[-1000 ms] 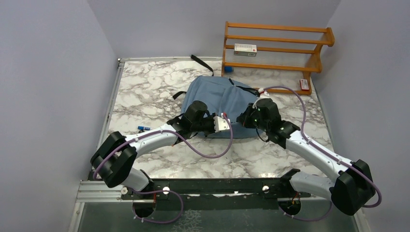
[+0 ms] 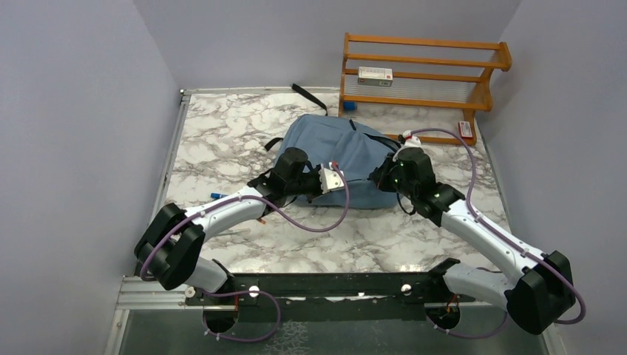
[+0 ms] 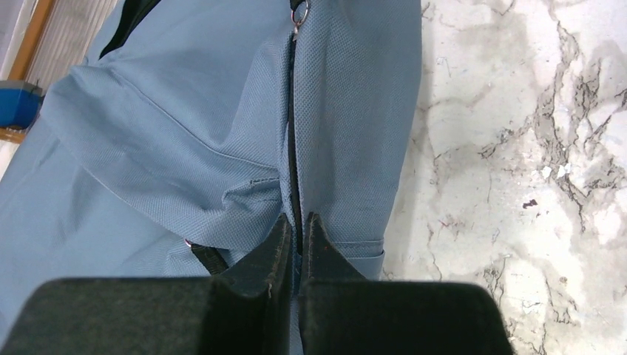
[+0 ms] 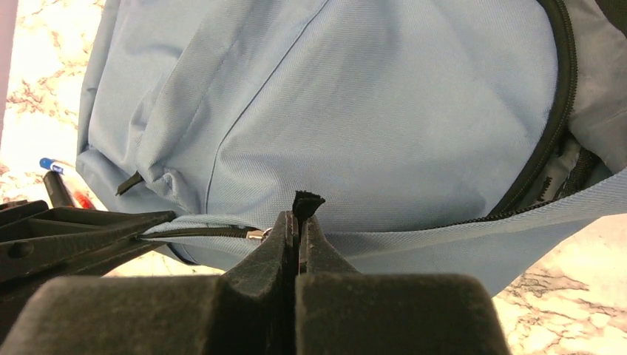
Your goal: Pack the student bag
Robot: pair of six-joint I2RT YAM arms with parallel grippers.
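Note:
The blue-grey student bag [image 2: 322,137] lies on the marble table. My left gripper is shut on the bag's edge, by the black zipper line [image 3: 293,140]. In the right wrist view, that left gripper pinches the edge near one end. My right gripper is shut on the zipper pull, whose black tab [image 4: 307,201] pokes out between the fingertips. Close to those fingers sits the metal slider [image 4: 255,234]. On the slider's other side, the bag's mouth gapes, with bare zipper teeth [image 4: 566,81] showing.
A wooden rack [image 2: 421,101] at the back right carries a white box [image 2: 375,76]; a blue item [image 2: 350,106] and a red-and-white box [image 2: 465,129] are at its lower part. Markers [image 2: 219,196] lie left of the bag. The table's front strip is clear.
The right gripper has shifted slightly right. The left gripper has moved a little left and toward the back, and the edge between the two grippers stretches longer.

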